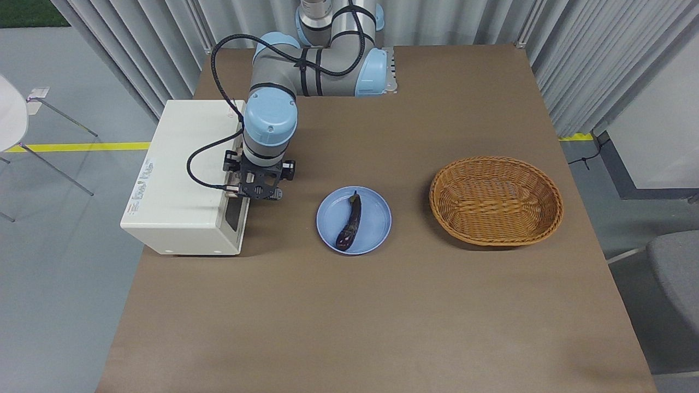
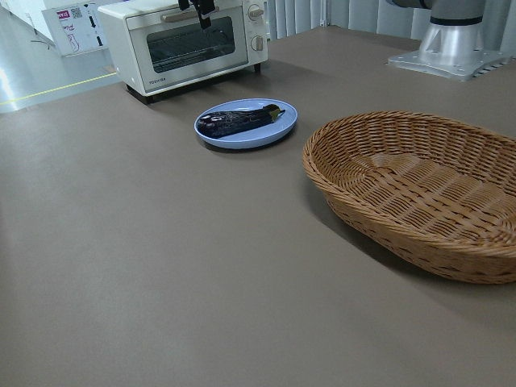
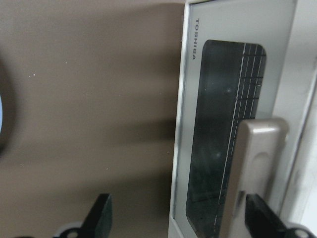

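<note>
The white Toshiba toaster oven (image 1: 171, 177) stands on the left of the table, its glass door (image 2: 193, 49) shut. My gripper hangs at the oven's front beside the door handle (image 3: 255, 163), fingers wide apart. The right finger is at the handle in the wrist view; whether it touches cannot be told. A dark eggplant (image 1: 349, 224) lies on a blue plate (image 1: 375, 219) to the right of the oven.
A woven wicker basket (image 1: 496, 200) sits on the right of the brown table (image 1: 380, 308). The front part of the table is clear.
</note>
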